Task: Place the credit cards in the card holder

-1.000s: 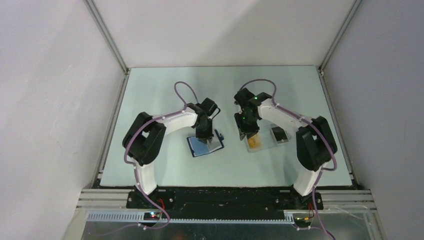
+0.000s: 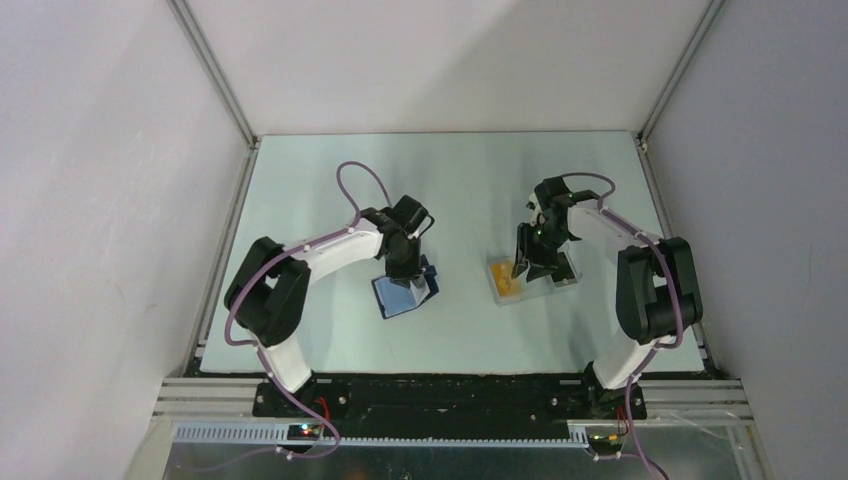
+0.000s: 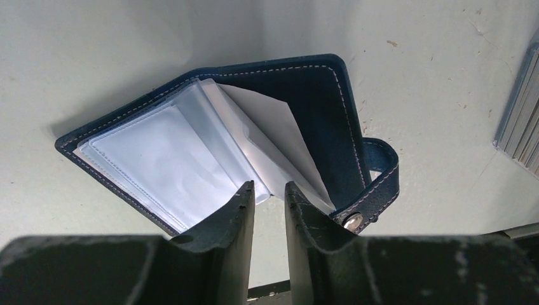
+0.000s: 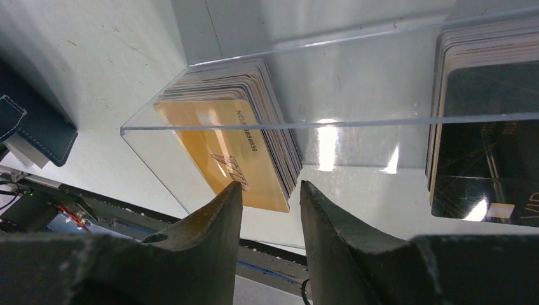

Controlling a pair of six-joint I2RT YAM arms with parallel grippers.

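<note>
The navy card holder (image 3: 318,108) lies open on the table, clear and white sleeves (image 3: 159,159) showing. My left gripper is over its lower edge by the strap, fingers slightly apart, nothing seen between them. A clear tray (image 4: 362,124) at the right holds a stack of cards topped by a gold card (image 4: 229,159) and a dark stack (image 4: 483,152). My right gripper stands open over the tray at the gold stack's near end, nothing between its fingertips.
The white table (image 2: 450,340) is clear behind and in front of both items. Walls stand at the back and sides; a dark rail runs along the front edge.
My right gripper has moved rightward from a second ago, along the tray. The left arm shifted slightly, and the card holder sits a little further left than a second ago.
</note>
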